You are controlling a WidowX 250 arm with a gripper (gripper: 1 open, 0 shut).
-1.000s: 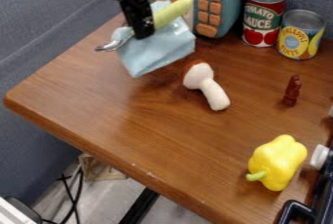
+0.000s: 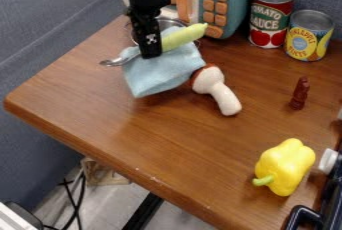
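My gripper (image 2: 150, 42) is at the upper left over a metal pot with a handle (image 2: 112, 62). A light blue cloth (image 2: 158, 74) is draped beneath it, partly covering the pot, and a pale yellow-green corn-like object (image 2: 185, 36) lies across the top beside the gripper. The fingertips are dark and partly hidden, so I cannot tell whether they are shut on anything.
A white mushroom (image 2: 219, 96) lies right of the cloth. A toy microwave (image 2: 225, 4), two cans (image 2: 270, 24) (image 2: 309, 42), a small brown bottle (image 2: 301, 93) and a yellow pepper (image 2: 283, 167) stand rightward. The wooden table's lower left is clear.
The gripper, cloth and yellow-green object have moved downward, and the cloth now rests lower, close to the mushroom.
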